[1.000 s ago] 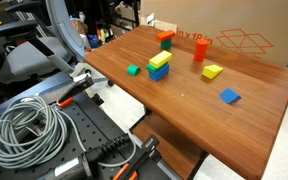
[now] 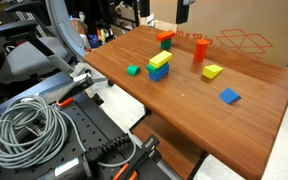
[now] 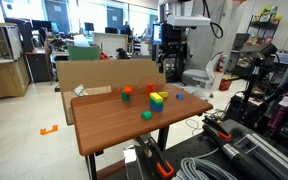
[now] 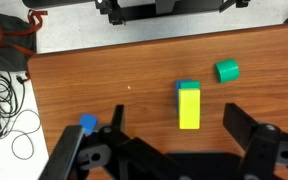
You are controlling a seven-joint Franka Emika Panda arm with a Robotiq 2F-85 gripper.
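My gripper point(image 2: 163, 15) hangs over the table with its two dark fingers spread wide and nothing between them. Below it, a yellow block point(image 2: 161, 59) rests on a green block on a blue block point(image 2: 159, 73), and a clear height separates the fingers from this stack. Looking down in the wrist view, the yellow block point(image 4: 189, 110) lies in the gap between the fingers, nearer the right one, with blue point(image 4: 182, 86) showing at its far end.
Left of the stack lies a green cylinder point(image 2: 133, 70). Behind it, a red-orange block point(image 2: 166, 35) sits on a green one. A red cylinder point(image 2: 200, 50), a second yellow block point(image 2: 212, 71) and another blue block point(image 2: 229, 97) stand to the right. The table's right front is bare.
The gripper has come down into exterior view 1: out of sight about a second ago, now showing at the top edge. The blocks have not moved.
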